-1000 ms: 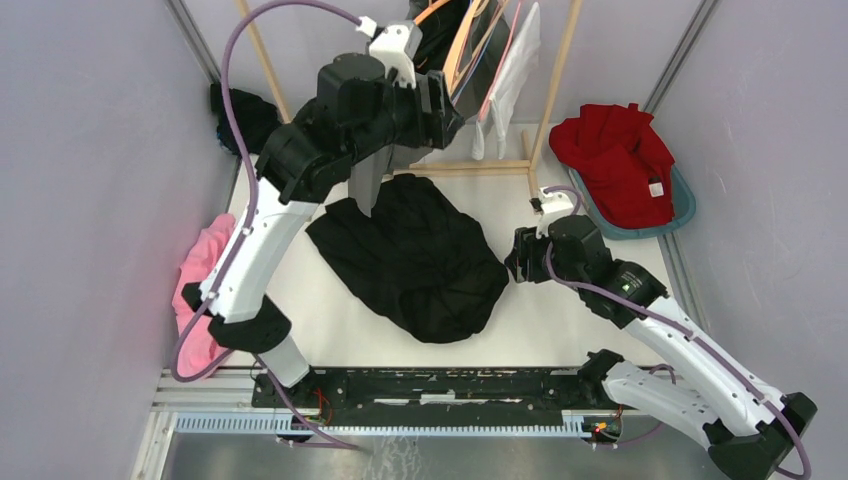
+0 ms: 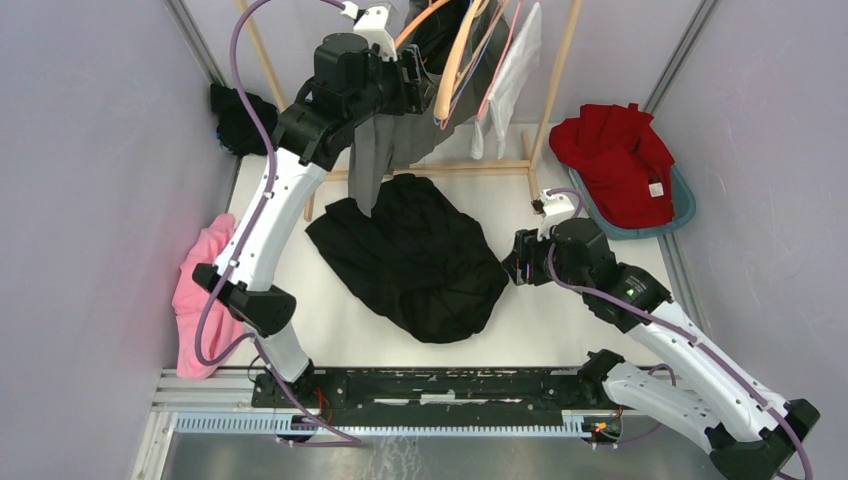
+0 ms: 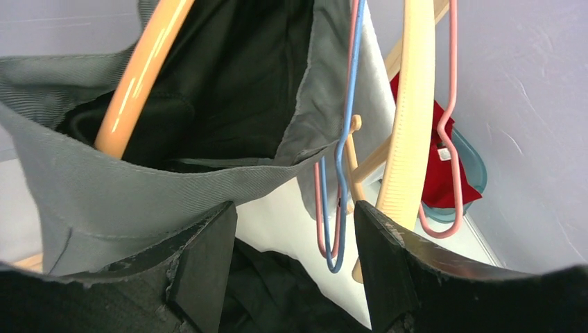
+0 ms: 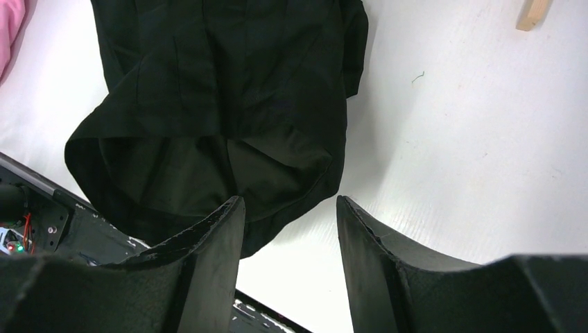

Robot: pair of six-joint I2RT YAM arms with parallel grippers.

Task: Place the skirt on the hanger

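The black skirt lies in a loose heap in the middle of the white table, its open edge showing in the right wrist view. Several hangers hang from the rack: an orange one inside a grey garment, a pale wooden one, a blue one and a pink one. High up beside them is my left gripper, its fingers apart; the blue hanger's end shows in line with the gap, with nothing clearly gripped. My right gripper stands open and empty beside the skirt's right edge.
A wooden rack stands at the back, with a white cloth hanging on it. Red cloth fills a blue basin at right. Pink cloth and dark cloth lie left. Bare table shows around the skirt.
My left gripper has moved back and left, near the wooden hanger. The right arm is almost still, and the skirt has not moved.
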